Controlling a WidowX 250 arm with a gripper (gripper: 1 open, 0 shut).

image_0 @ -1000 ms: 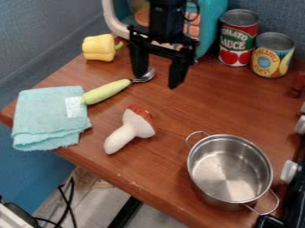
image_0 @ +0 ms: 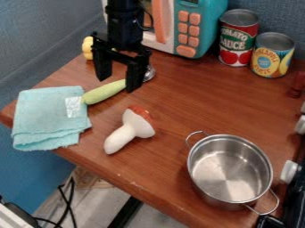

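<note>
The black gripper (image_0: 123, 73) hangs over the left back of the wooden table, its fingers apart above a pale green-handled utensil (image_0: 105, 91), whose metal head is partly behind the right finger. A yellow object (image_0: 88, 44) at the back left is mostly hidden behind the arm. In front lie a folded light blue cloth (image_0: 48, 123) and a white toy mushroom with a red cap (image_0: 125, 134). Whether anything is between the fingers is unclear.
A steel pot (image_0: 226, 166) stands at the front right. A tomato sauce can (image_0: 236, 40), a yellow can (image_0: 272, 58) and a teal toy microwave (image_0: 191, 27) line the back. The table's middle is clear.
The gripper has moved left and a little lower, over the green-handled utensil, now covering much of the yellow object. The other objects look unmoved.
</note>
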